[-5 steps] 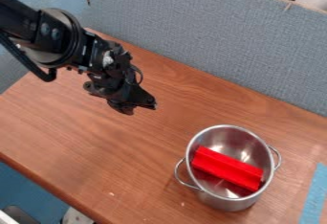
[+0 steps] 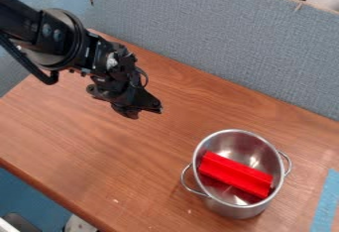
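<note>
My black gripper [image 2: 137, 105] hangs over the left-centre of the wooden table, fingertips pointing down and right. It looks shut, with nothing seen between its fingers. At the lower right, apart from the gripper, a steel pot [image 2: 228, 203] with two side handles holds a red elongated object [image 2: 236, 174] lying inside it.
The wooden table [image 2: 119, 162] is clear in the middle and left. A grey padded panel [image 2: 212, 38] runs along the back. A strip of blue tape [image 2: 326, 201] lies at the right. Blue floor shows past the lower-left edge.
</note>
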